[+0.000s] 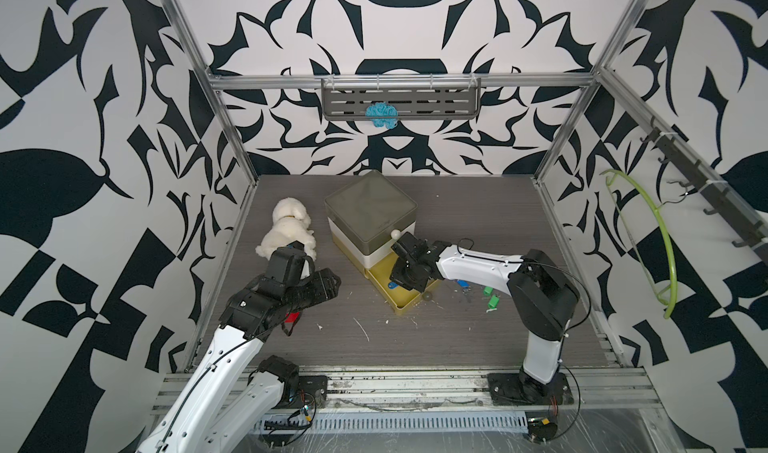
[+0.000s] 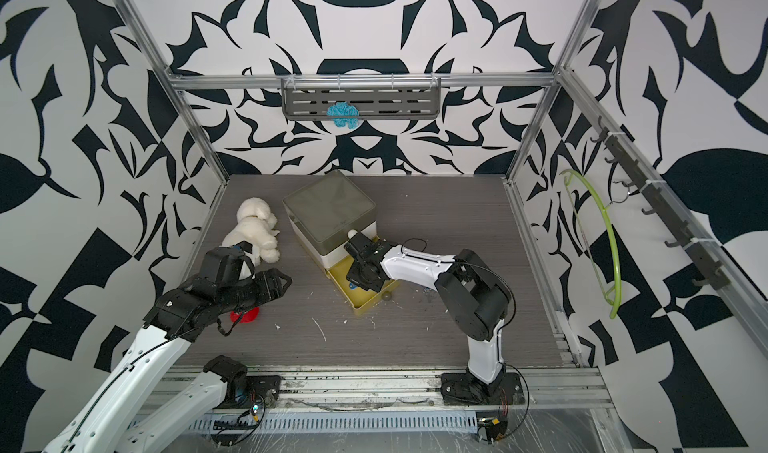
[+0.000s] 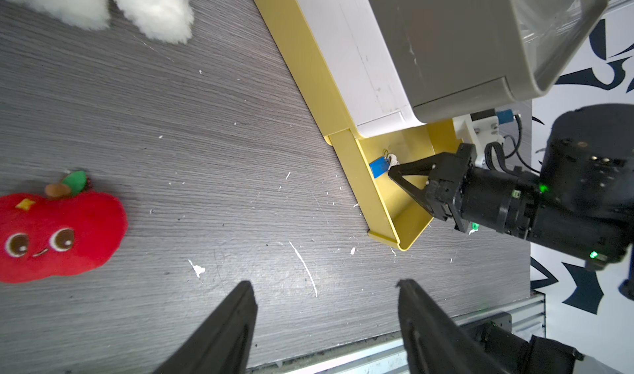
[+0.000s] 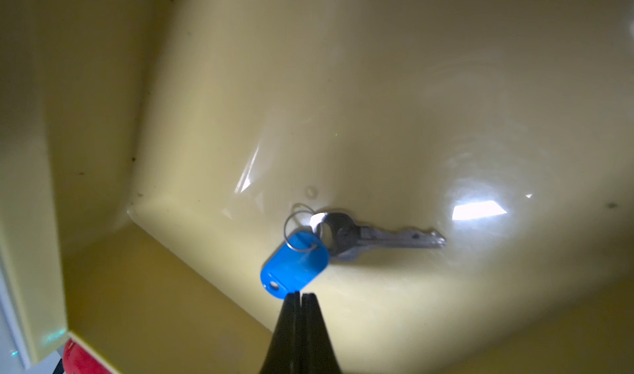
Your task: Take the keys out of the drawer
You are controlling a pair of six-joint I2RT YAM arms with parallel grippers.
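Note:
A storage box (image 1: 370,209) has its yellow drawer (image 1: 398,304) pulled out toward the front right. Inside lie the keys: a silver key (image 4: 396,238) on a ring with a blue tag (image 4: 294,268). My right gripper is over the drawer, its tips shut just beside the blue tag, nothing seen between them. My left gripper hangs open above the table, left of the box and in front of the white plush toy, with nothing between its fingers.
A red apple plush (image 3: 66,235) lies on the table (image 1: 376,341) at the left, near my left gripper. Small green pieces (image 1: 493,301) lie right of the drawer. The front middle of the table is mostly clear.

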